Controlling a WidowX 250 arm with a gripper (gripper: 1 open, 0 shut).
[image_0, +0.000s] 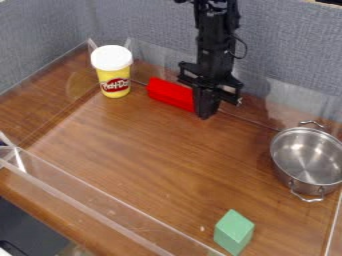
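My gripper reaches down at the back middle of the table, at the right end of a long red block. The fingertips are dark and small, partly over the red object, so whether anything sits between them is hard to see.
A yellow Play-Doh tub with a white lid stands at back left. A steel pot is at the right, a green block at the front right. The wooden table's middle is clear. Grey padded walls and a clear rim border it.
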